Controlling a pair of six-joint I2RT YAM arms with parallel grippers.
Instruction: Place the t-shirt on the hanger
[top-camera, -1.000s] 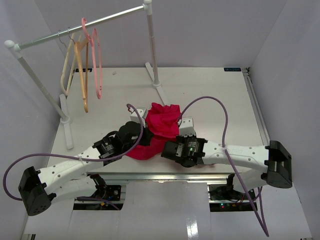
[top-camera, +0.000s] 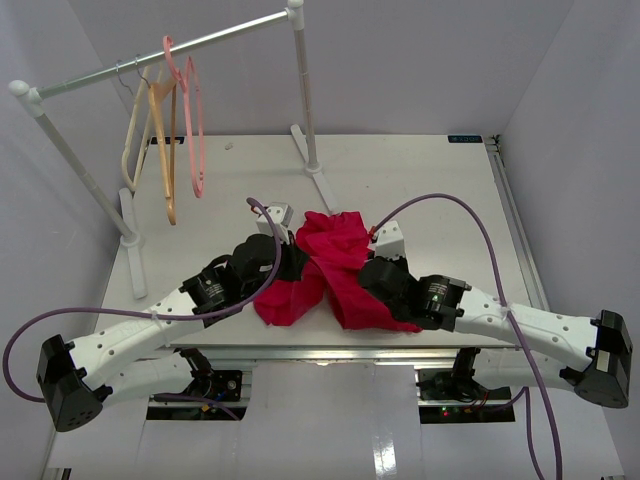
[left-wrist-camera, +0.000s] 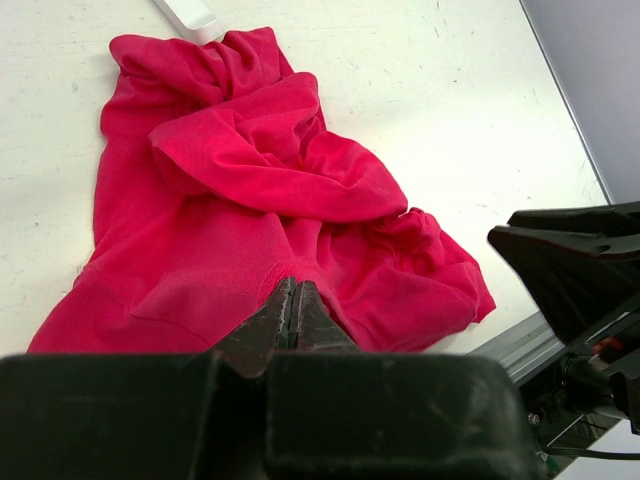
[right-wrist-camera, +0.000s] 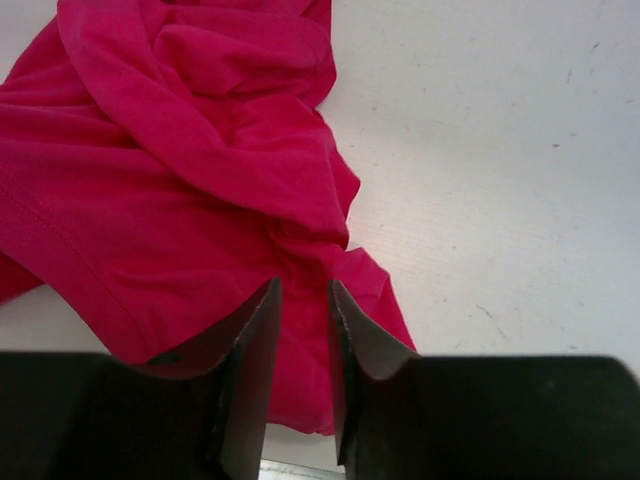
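The crumpled red T-shirt (top-camera: 340, 240) lies on the white table, folds bunched toward its back. My left gripper is shut over the shirt, fingertips together at a raised fold; whether cloth is pinched between them is unclear. My right gripper stands over the shirt's right side with its fingers parted, nothing visibly between them. Three hangers hang from the rail at the back left: a pink one (top-camera: 197, 130), a wooden one (top-camera: 170, 200) and a cream one (top-camera: 129, 140).
The rack's right upright (top-camera: 305, 90) stands on a foot (top-camera: 320, 185) just behind the shirt; its left upright (top-camera: 75, 170) is at the left. Bare table (top-camera: 440, 190) lies free at the back right. Grey walls bound both sides.
My right arm has moved back and to the right from low over the shirt, uncovering more cloth. My left gripper has shifted slightly toward the back, and the shirt's front right part is spread out more.
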